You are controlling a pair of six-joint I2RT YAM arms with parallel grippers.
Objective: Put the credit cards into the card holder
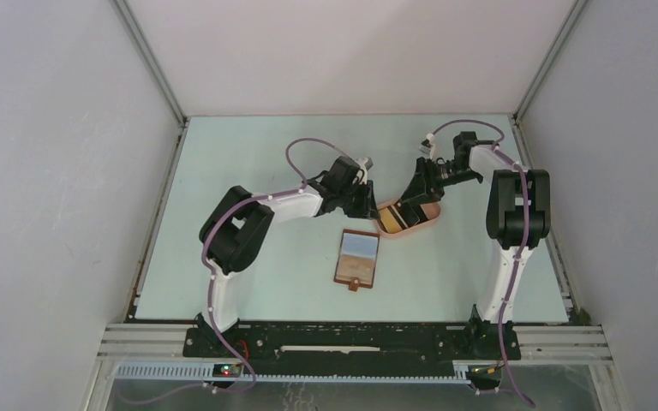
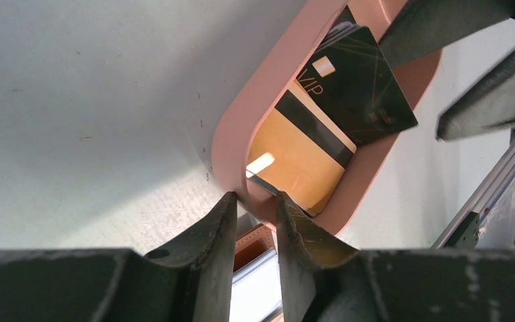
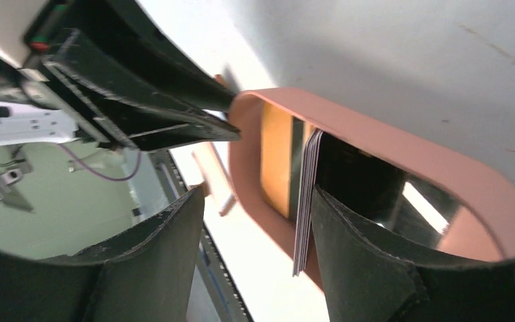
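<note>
A pink tray (image 1: pixel 408 235) holds the cards. My left gripper is shut on the tray's rim at its near-left corner. Black cards (image 2: pixel 359 87) marked VIP lean up inside the tray, with gold cards (image 2: pixel 298 157) lying beside them. In the right wrist view, a thin upright stack of cards (image 3: pixel 306 201) stands against one finger of my right gripper. That gripper is part open over the tray, with a clear gap to its other finger. The brown card holder (image 1: pixel 357 267) lies open on the table in front of the tray.
A flap with a brown tab (image 1: pixel 354 284) ends the holder's near side. The table (image 1: pixel 223 154) is bare to the left and at the back. Both arms' fingers are close together over the tray.
</note>
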